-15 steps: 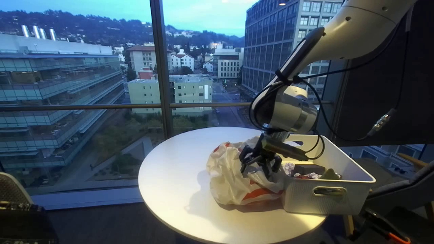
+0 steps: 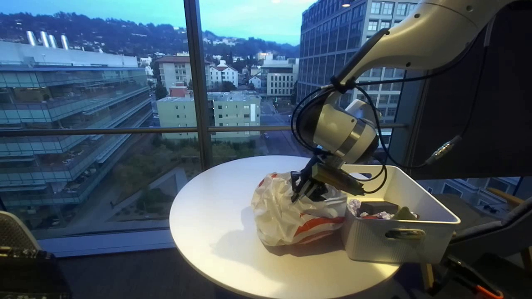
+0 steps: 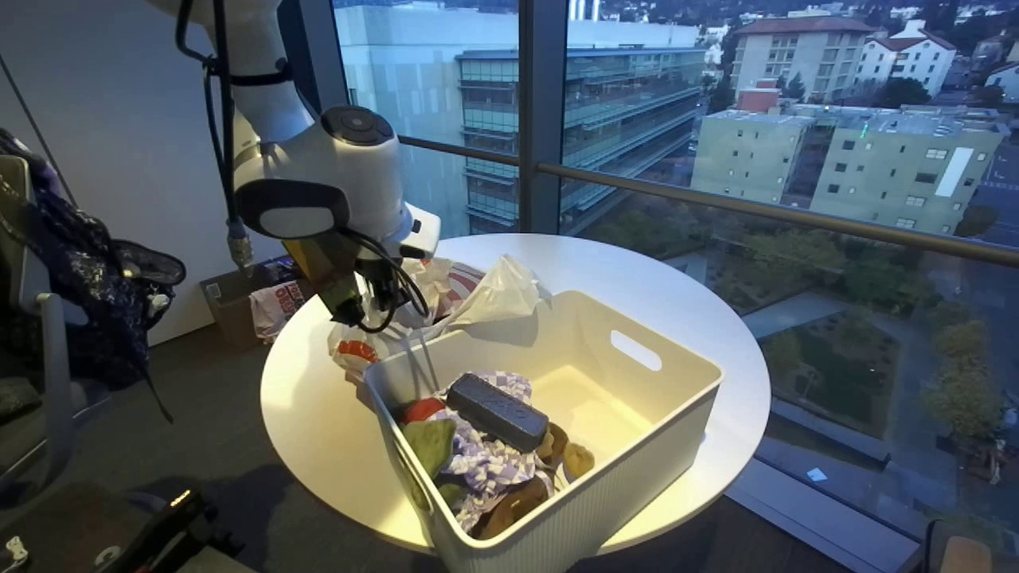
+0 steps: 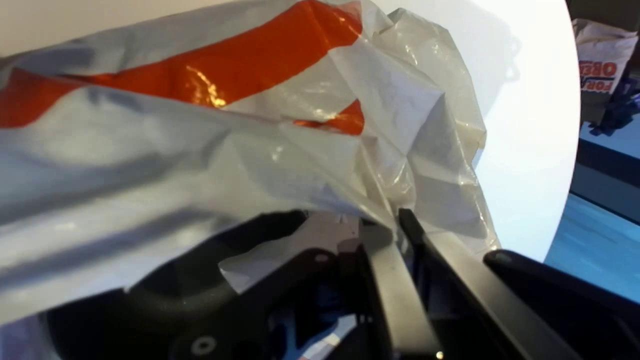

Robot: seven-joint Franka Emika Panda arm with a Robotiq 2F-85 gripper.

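A crumpled white plastic bag with red print (image 2: 277, 214) rests on the round table, against the left side of the white bin (image 2: 399, 249). My gripper (image 2: 305, 194) is down at the bag's upper part. In the wrist view, its fingertips (image 4: 408, 219) stand close together, with a fold of the bag (image 4: 300, 156) running into the narrow space between them. Whether the fold is firmly held cannot be told. The bag's contents are mostly hidden, but a dark object shows in its opening. In the second exterior view, the arm covers much of the bag (image 3: 506, 291).
Inside the bin (image 3: 659, 449) lie a dark block (image 3: 497, 411), checkered cloth (image 3: 487, 458), a green item (image 3: 430, 444) and several other things; its far part is empty. Bare table (image 2: 214, 209) lies left of the bag.
The arm and gripper have moved left in the first exterior view, and the fingers have drawn closer together. The bag's top has changed shape slightly; its base looks nearly unmoved.
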